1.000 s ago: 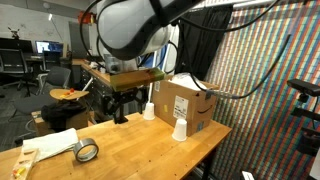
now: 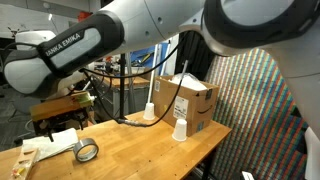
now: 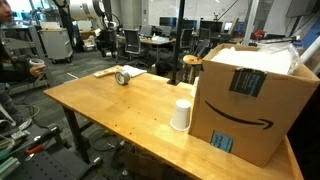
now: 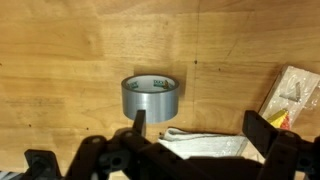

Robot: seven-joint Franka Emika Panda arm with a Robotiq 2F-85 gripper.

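Observation:
A silver-grey roll of tape (image 4: 150,98) lies on the wooden table, left of centre in the wrist view. In exterior view 1 the same roll (image 2: 86,151) sits near the table's left part, and exterior view 2 shows it (image 3: 122,77) farther back. My gripper hangs above the table with its fingers apart and nothing visible between them. Seen from exterior view 1, the gripper (image 2: 61,127) is over the white cloth (image 2: 62,140), just left of the roll and apart from it.
A shallow wooden piece (image 4: 288,98) with small things on it lies by the cloth (image 4: 203,143). White cups (image 3: 181,115) and a cardboard box (image 3: 243,112) stand at the table's other end. The table middle (image 2: 135,148) is clear.
The arm has swung left and lowered in exterior view 1, bringing the gripper from above the table's middle to over the cloth. The tape roll has stayed put.

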